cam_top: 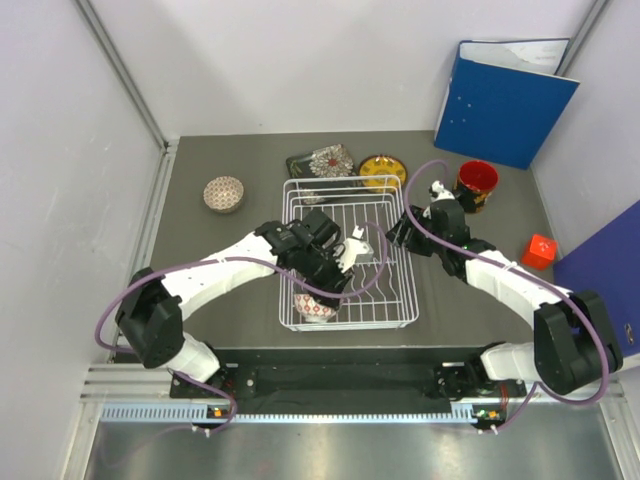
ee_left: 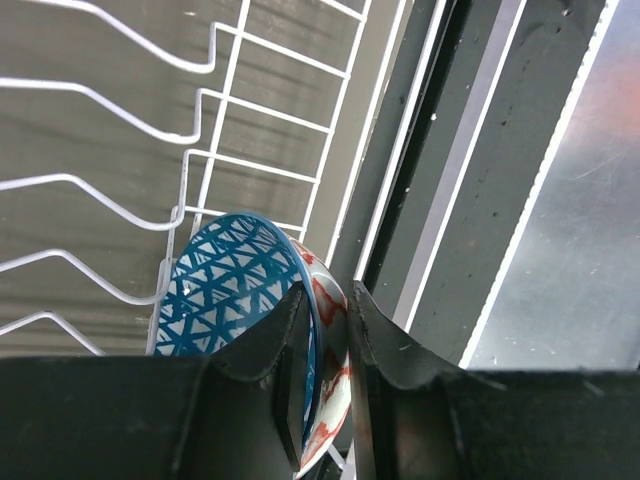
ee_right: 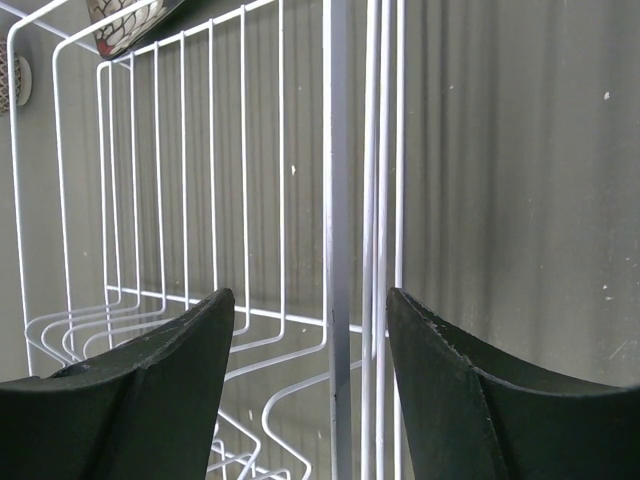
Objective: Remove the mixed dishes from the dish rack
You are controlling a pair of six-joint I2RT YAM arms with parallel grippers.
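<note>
A bowl, blue-patterned inside and white with red outside, stands on edge in the front left of the white wire dish rack. My left gripper straddles its rim, one finger inside the bowl and the other against the outer face; how firmly they press cannot be told. From above, the left gripper partly covers the bowl. Over the rack's right side rail hangs my right gripper, open, the wires running between and below its fingers with no dish there.
On the counter behind the rack lie a dark flower-patterned dish and a yellow plate. A small patterned bowl sits back left. At right are a red cup, a red block and a blue folder. Left counter is clear.
</note>
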